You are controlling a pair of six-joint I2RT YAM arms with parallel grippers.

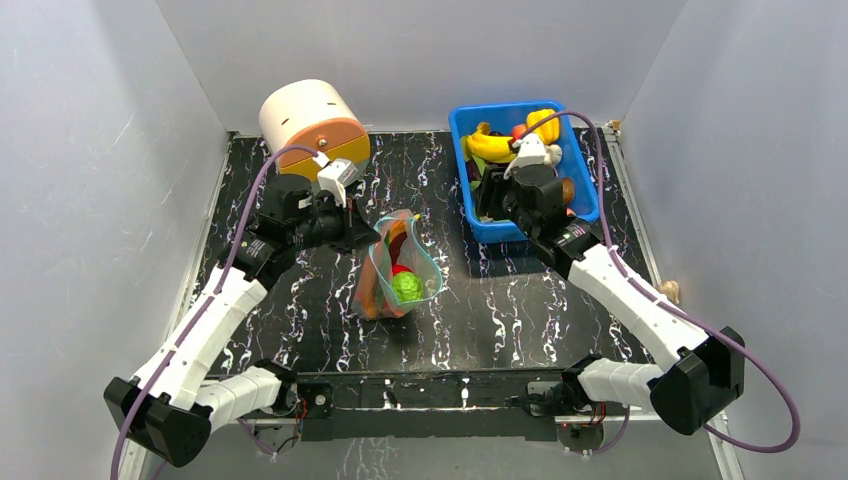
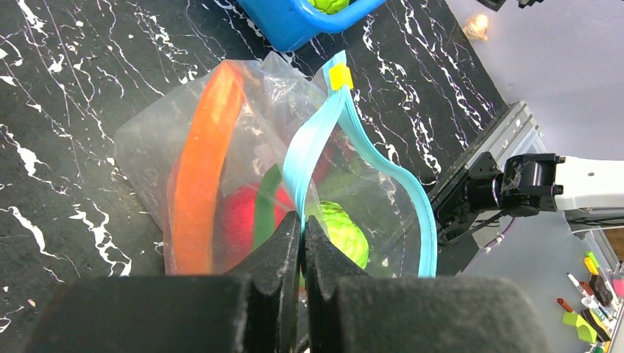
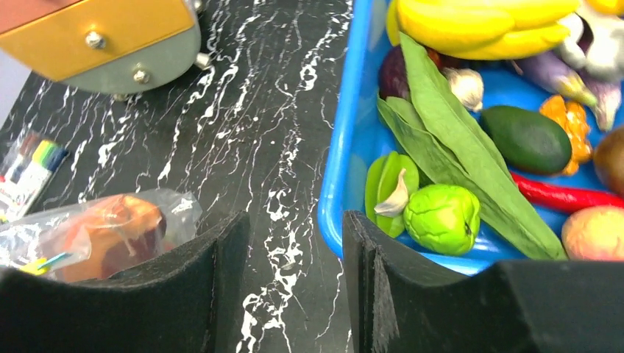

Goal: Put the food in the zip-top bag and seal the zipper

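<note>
The clear zip bag with a cyan zipper stands mid-table, its mouth open, holding an orange item, a red item and green lettuce. My left gripper is shut at the upper edge of the bag, at the cyan zipper strip. The blue bin of toy food sits back right, with bananas, an avocado, leaves and a green pepper. My right gripper is part open over the bin's left edge, nothing visible between its fingers.
A cream and orange rounded box stands at the back left. Grey walls surround the dark marbled table; its front middle right is clear. A small pale item lies beside the right edge.
</note>
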